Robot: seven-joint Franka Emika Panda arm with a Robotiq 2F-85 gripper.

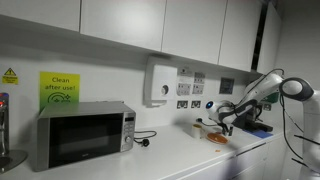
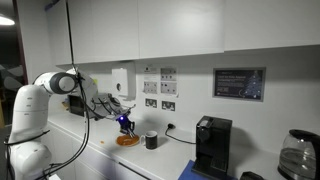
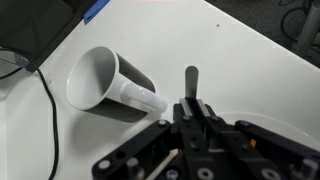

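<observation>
A grey metal utensil handle [image 3: 191,80] sticks out past the fingertips in the wrist view. My gripper is shut on it; its other end is hidden by the gripper. Beside it, to the left, is a mug [image 3: 92,80] with a white inside and its handle pointing towards my fingers, apart from the utensil. A pale plate with something orange on it lies on the counter below my arm in exterior view 2, with the dark mug [image 2: 151,141] to its right. In the wrist view a pale rounded rim [image 3: 265,117] shows at the lower right, partly covered by the gripper.
A coffee machine [image 2: 212,146] and a glass kettle [image 2: 298,154] stand farther right in exterior view 2. A microwave [image 1: 86,134] occupies the counter in exterior view 1. A black cable [image 3: 49,105] lies left of the mug. Wall cupboards hang above.
</observation>
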